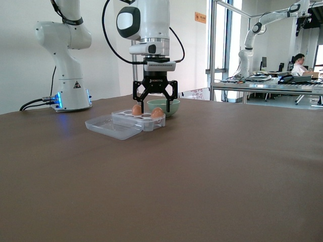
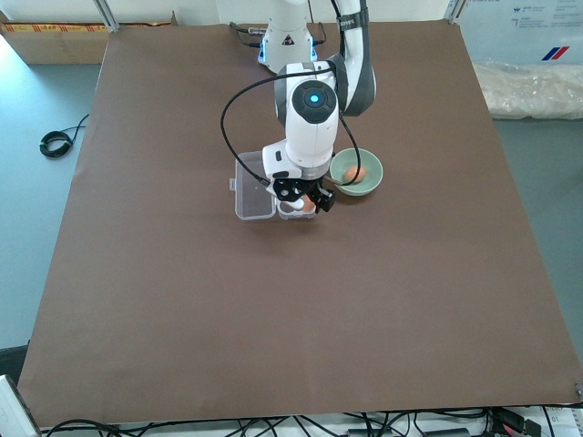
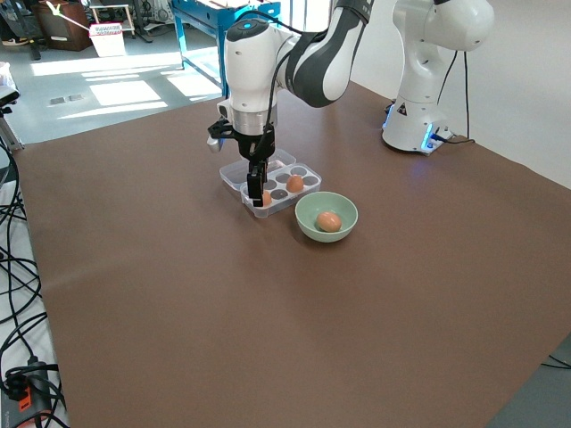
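Observation:
My black gripper (image 1: 155,101) hangs low over a clear plastic egg carton (image 3: 269,209), its fingers apart; in the top view one finger reaches down into the carton. An egg (image 1: 137,110) and a second egg (image 1: 157,113) sit in the carton, whose empty lid (image 2: 255,198) lies open beside it. A mint bowl (image 3: 310,210) next to the carton holds one egg (image 3: 328,222). In the left view the gripper hides much of the carton. Whether anything is between the fingers is hard to tell.
The brown table (image 2: 291,309) is clear apart from these things and the arm. The white robot base (image 1: 73,91) stands at the back with cables running from it. Several cables (image 3: 18,294) lie outside the table's edge.

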